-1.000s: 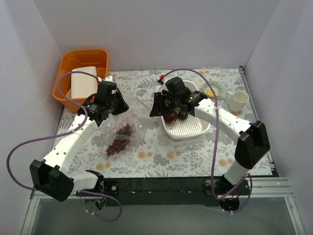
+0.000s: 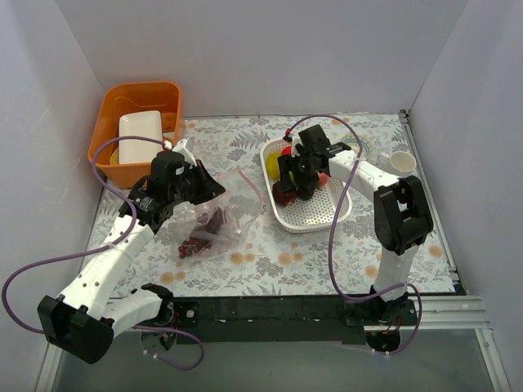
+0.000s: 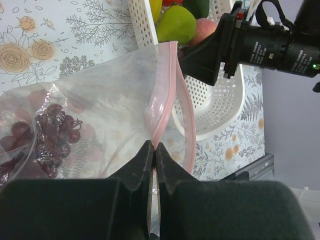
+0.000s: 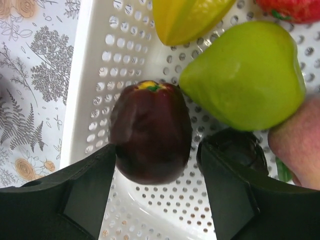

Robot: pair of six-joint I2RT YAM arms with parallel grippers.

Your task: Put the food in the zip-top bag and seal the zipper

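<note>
My left gripper is shut on the pink-zippered opening of the clear bag point(image 3: 100, 125), which holds red grapes point(image 3: 55, 140). My right gripper hangs open over the white perforated basket point(image 4: 80, 110), its fingers either side of a dark eggplant-like piece point(image 4: 150, 130). Beside that lie a green pear point(image 4: 240, 70), a yellow fruit point(image 4: 185, 15), a peach point(image 4: 295, 145), a red item point(image 4: 285, 7) and a dark round item point(image 4: 235, 150).
An orange bin point(image 2: 114, 98) with a white lid-like board point(image 2: 140, 135) stands at the back left. A white mug point(image 2: 402, 164) is at the right. Bare table lies below the basket.
The right gripper has moved from near the bag opening into the basket, now low over the dark piece. The left gripper has shifted slightly right and toward the front with the bag.
</note>
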